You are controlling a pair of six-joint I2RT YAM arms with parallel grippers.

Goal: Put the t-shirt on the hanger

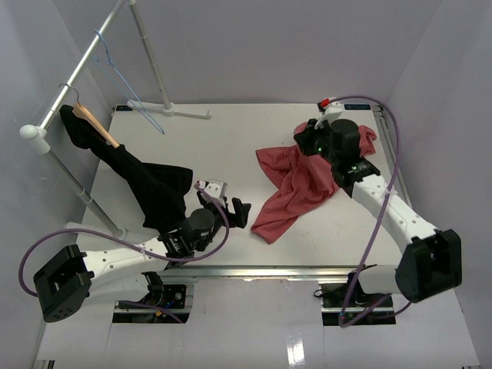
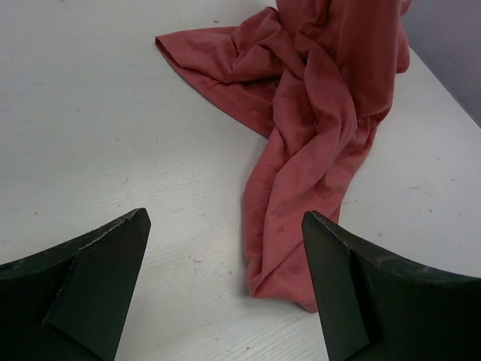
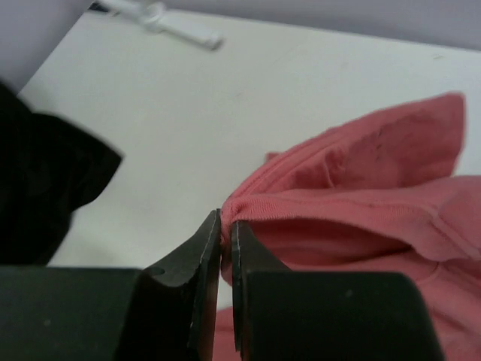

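A red T-shirt (image 1: 284,200) lies crumpled on the right half of the table, its upper part lifted by my right gripper (image 1: 307,132). In the right wrist view that gripper is shut on a folded edge of the fabric. My left gripper (image 1: 240,214) stands open just left of the shirt's lower end, empty, with the shirt beyond its fingers in the left wrist view. A blue hanger (image 1: 115,73) hangs empty from the rack at the upper left.
The white rack (image 1: 153,64) also holds a wooden hanger (image 1: 96,123) with a black garment (image 1: 154,192) draping onto the table's left side. The table (image 1: 215,138) is bare between that garment and the red shirt.
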